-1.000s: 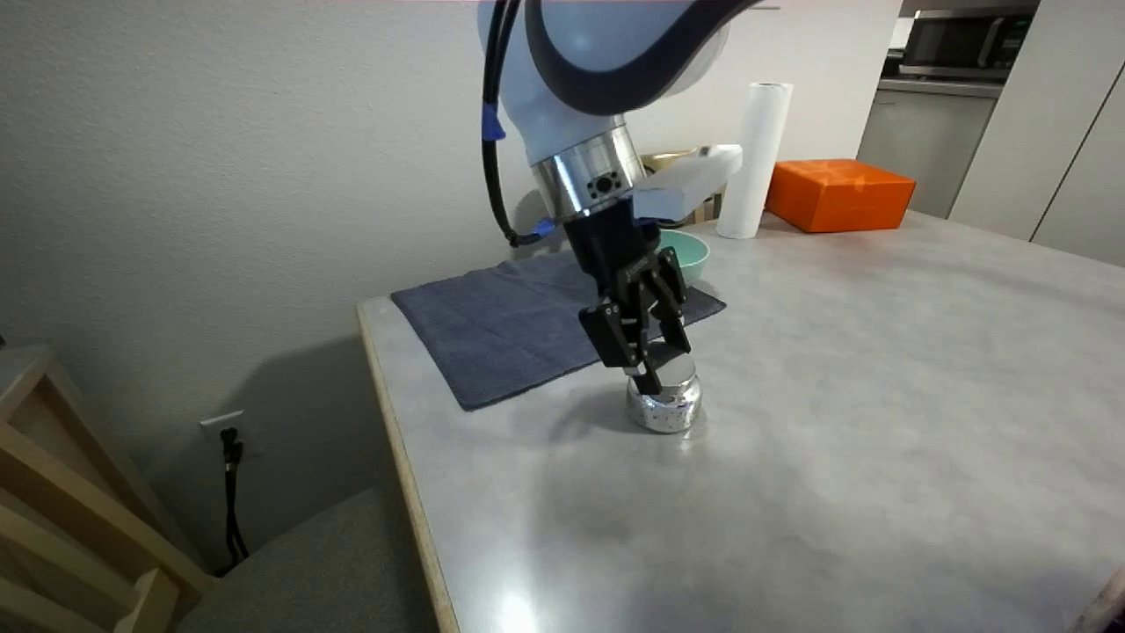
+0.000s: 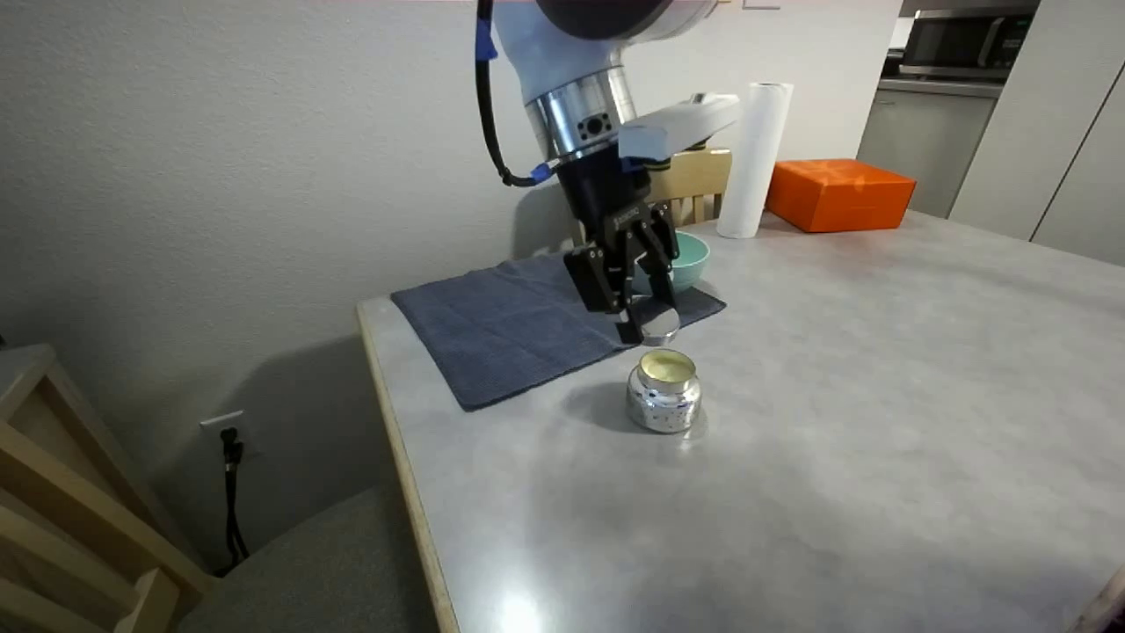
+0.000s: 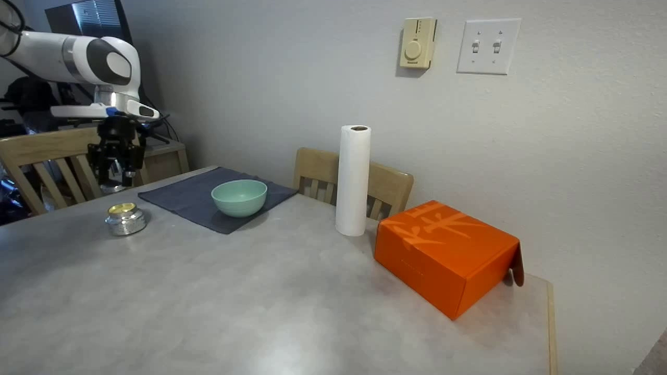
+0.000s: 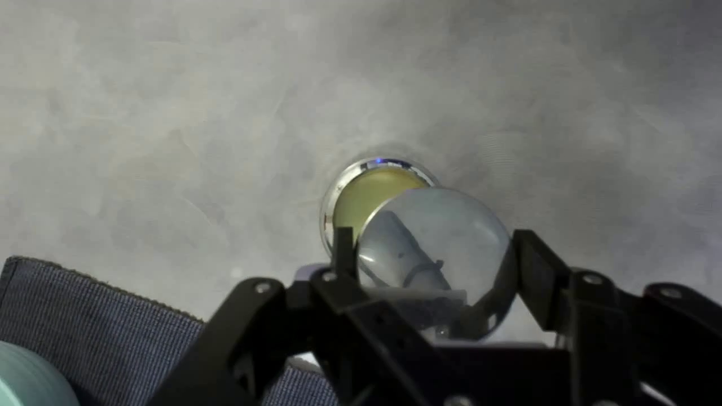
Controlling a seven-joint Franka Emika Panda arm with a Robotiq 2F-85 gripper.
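A round silver lid (image 4: pixel 440 237) is held by its sides between the two fingers of my gripper, its shiny top mirroring the arm. Below it on the table stands a squat silver jar (image 2: pixel 664 404), upright, its mouth uncovered and pale yellow stuff showing inside. In exterior view 1 the lid (image 2: pixel 656 321) hangs clear of the jar, above and slightly behind it. From the wrist, the lid hides the lower right part of the jar (image 4: pixel 328 220). The gripper (image 3: pixel 114 175) and lid also appear over the jar (image 3: pixel 126 220) in exterior view 2.
Behind the jar a dark blue cloth (image 3: pixel 181 199) lies flat, bearing a mint green bowl (image 3: pixel 239 199). A paper towel roll (image 3: pixel 353 181) and an orange box (image 3: pixel 437 250) stand farther along the wall side. The grey tabletop (image 2: pixel 844 422) is otherwise bare.
My gripper has risen and drawn back a little, carrying the lid up off the jar. The jar's mouth now shows open; the jar itself stays in place.
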